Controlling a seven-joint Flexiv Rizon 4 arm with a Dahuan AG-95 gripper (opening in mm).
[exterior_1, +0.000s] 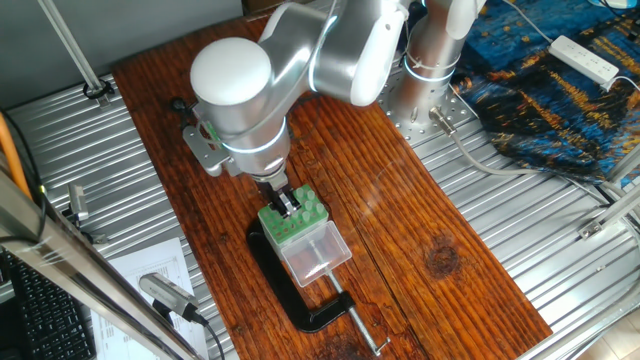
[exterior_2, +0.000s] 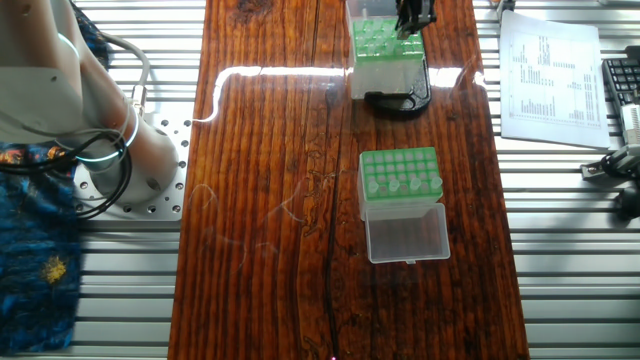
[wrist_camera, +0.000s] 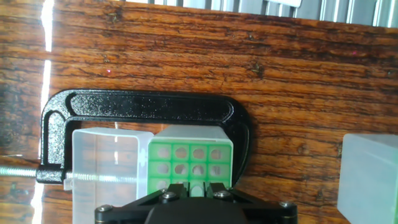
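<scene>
My gripper is low over the green rack (wrist_camera: 189, 154) held in the clamp, its fingertips down at the rack's top. A pale, translucent tube top (wrist_camera: 197, 188) shows between the fingers; whether they press on it or only stand around it cannot be told. In exterior view 1 the same rack (exterior_1: 283, 232) carries several clear tubes on the right side. Several empty holes show in the wrist view. A second green rack (exterior_2: 402, 165) has several tubes in one row, beside its open lid.
A black C-clamp (wrist_camera: 149, 106) borders the first rack, its screw crossing the clear open lid (exterior_1: 318, 255). The second rack's box (wrist_camera: 370, 177) stands apart at the right of the wrist view. Bare wood lies between the boxes.
</scene>
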